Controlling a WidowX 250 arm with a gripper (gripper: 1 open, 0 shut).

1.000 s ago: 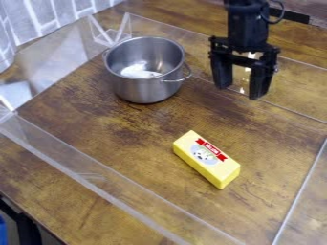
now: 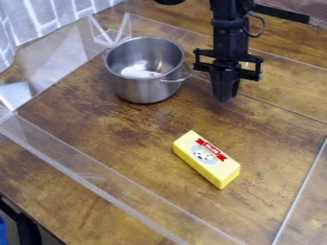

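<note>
My black gripper (image 2: 228, 77) is low over the wooden table, just right of a steel pot (image 2: 151, 88), its fingers drawn together; whether anything sits between them is hidden. The pot holds a white object (image 2: 140, 70). A yellow box (image 2: 206, 160) with a red label lies in the lower middle of the view.
Bare wooden table (image 2: 102, 163) surrounds the objects, with free room at left front and right. Clear transparent edging runs along the left side and across the back.
The gripper has moved left toward the pot and its fingers have come closer together. The pot and yellow box look unmoved.
</note>
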